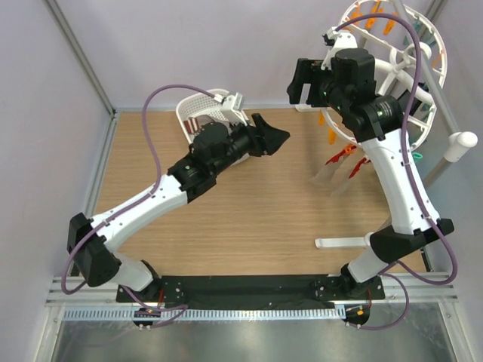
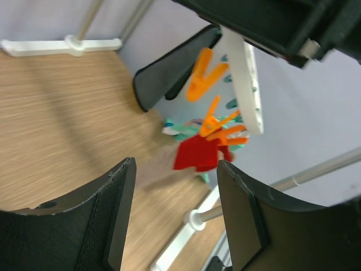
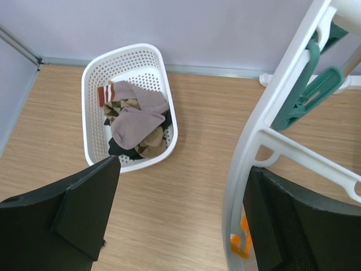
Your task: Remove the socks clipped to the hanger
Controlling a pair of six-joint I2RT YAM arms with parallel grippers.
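Observation:
The white round hanger [image 1: 441,72] stands at the right, with orange clips [image 1: 332,134] and teal clips [image 3: 316,90]. Red socks [image 2: 194,152] hang from orange clips under it. My right gripper [image 1: 306,79] is open at the hanger's left side; in the right wrist view its fingers flank the white rim [image 3: 242,164]. My left gripper [image 1: 264,136] is part open in the middle above the table, facing the red socks, with nothing between its fingers.
A white basket [image 3: 90,113] holding grey, camouflage and dark socks sits at the back. A metal stand pole [image 2: 304,178] rises at the right. The table's middle and left are clear.

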